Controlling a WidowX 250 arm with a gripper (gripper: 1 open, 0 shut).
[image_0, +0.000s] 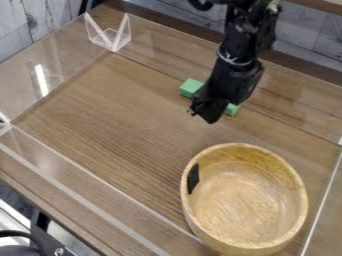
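Note:
My black gripper (209, 110) hangs low over the wooden table at the upper middle, in front of and partly over a green block (193, 88), which it hides in part. Its fingers look shut, with nothing clearly visible between them.
A beige round container (243, 205) with a dark handle stands at the lower right. A clear plastic holder (110, 30) is at the upper left. The left and middle of the table (100, 130) are bare. Walls border the back and left.

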